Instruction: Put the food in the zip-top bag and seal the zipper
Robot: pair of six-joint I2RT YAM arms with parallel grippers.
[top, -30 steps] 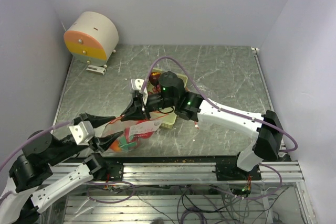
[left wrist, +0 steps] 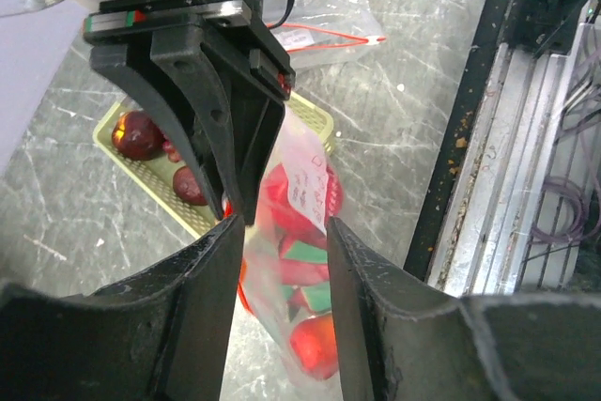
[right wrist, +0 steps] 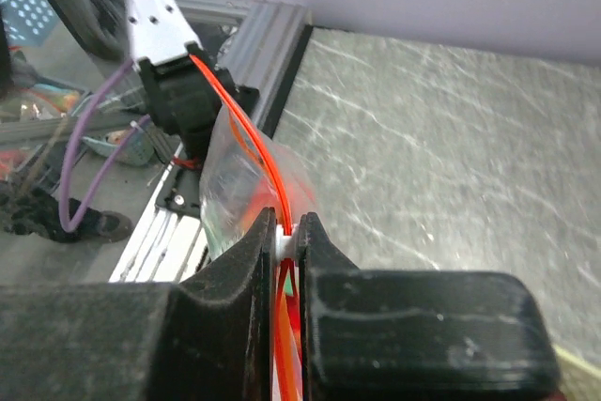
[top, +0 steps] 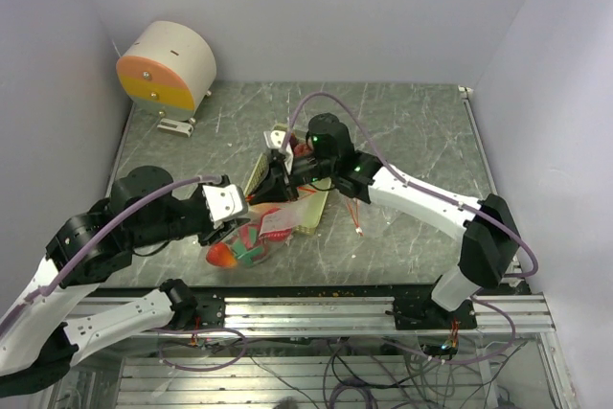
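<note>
The zip top bag (top: 244, 248) (left wrist: 296, 269) holds red and green food, its red-orange zipper strip (right wrist: 239, 115) rising upward. My right gripper (top: 275, 189) is shut on the zipper at a white slider (right wrist: 285, 243). My left gripper (top: 230, 222) is apart from it, fingers open over the bag, a little to the lower left in the top view. Behind the bag sits a yellow-green basket (left wrist: 160, 180) with dark red fruit (left wrist: 136, 136).
A rounded white box with a yellow and orange front (top: 158, 69) stands back left. Another empty-looking clear bag (left wrist: 319, 11) lies beyond the basket. The table's front edge and metal rail (left wrist: 465, 213) run close to the bag.
My left arm has moved up and right in the top view, from the bag's left end toward its middle. My right gripper has shifted slightly up and right.
</note>
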